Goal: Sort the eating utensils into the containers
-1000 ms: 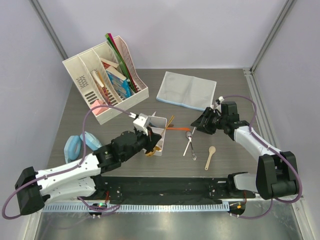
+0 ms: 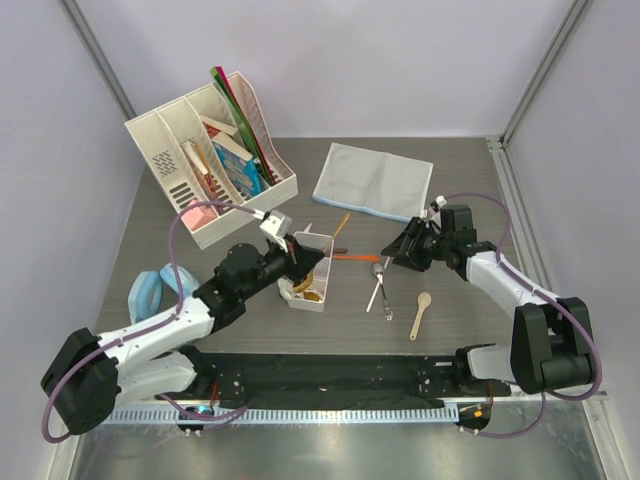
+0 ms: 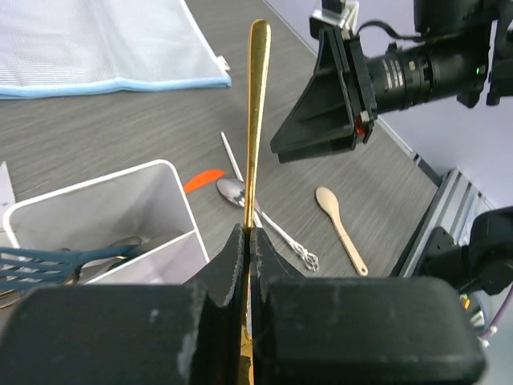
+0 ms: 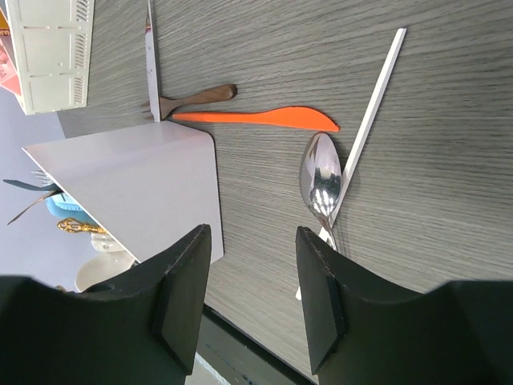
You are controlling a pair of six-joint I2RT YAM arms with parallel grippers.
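Note:
My left gripper is shut on a gold utensil, held upright over the white container, which holds several utensils. My right gripper stands part open, empty, above the table near a metal spoon and a white chopstick. An orange knife, a wooden-handled fork and a metal knife lie by the container. A wooden spoon lies at the right front.
A white organizer with books stands at back left. A blue-edged white mat lies at the back. Blue items lie at the left. Some table is clear at right and left.
My left gripper, with the gold utensil, has moved up and toward the back in the top view. The right arm is almost unchanged.

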